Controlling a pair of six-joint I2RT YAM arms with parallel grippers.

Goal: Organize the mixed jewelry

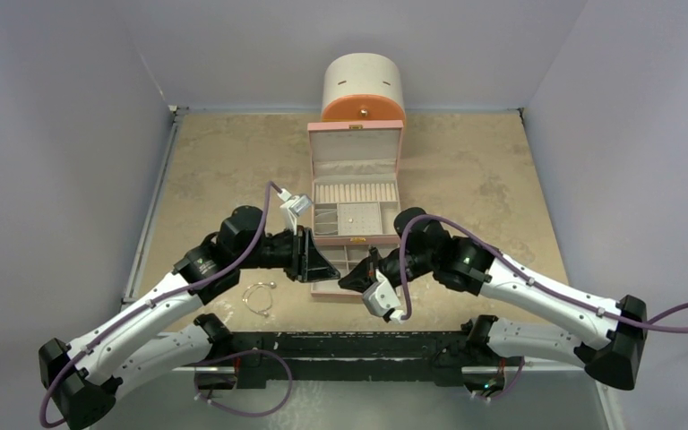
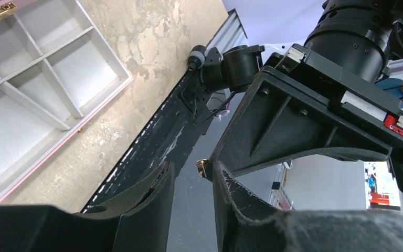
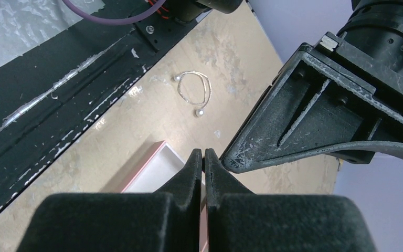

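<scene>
Over the pulled-out drawer (image 1: pixel 327 288) of the pink jewelry box (image 1: pixel 355 127), my two grippers face each other tip to tip. My left gripper is open, nothing gripped in it. A small gold piece (image 2: pixel 202 168) shows in line with the gap between its fingers, at the tip of my right gripper, which is shut on it. Its exact kind is too small to tell. A silvery bracelet with pearl-like ends (image 3: pixel 206 90) lies on the table left of the box, also seen in the top view.
The box's upper tray holds ring rolls (image 1: pixel 356 193) and a pale pad (image 1: pixel 359 219). Visible drawer compartments (image 2: pixel 16 126) are empty. A white and orange round container (image 1: pixel 364 76) stands behind the box. Table at far left and right is clear.
</scene>
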